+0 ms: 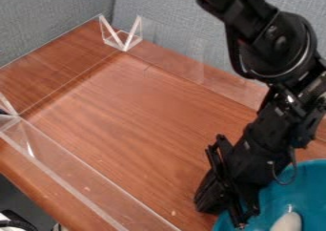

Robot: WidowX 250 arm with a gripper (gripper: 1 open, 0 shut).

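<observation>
The black gripper (227, 192) of the arm hangs low at the right, over the left edge of a blue bowl (306, 192) in the lower right. Its fingers point down and look shut, with nothing visible between them, though the tips are partly dark and hard to make out. A white object (287, 221) lies inside the bowl, partly cut off by the frame.
The wooden table (121, 111) is bare across its middle and left. Clear plastic panels (83, 182) run along its sides, with white corner brackets (121, 36) at the back. Grey padded walls stand behind.
</observation>
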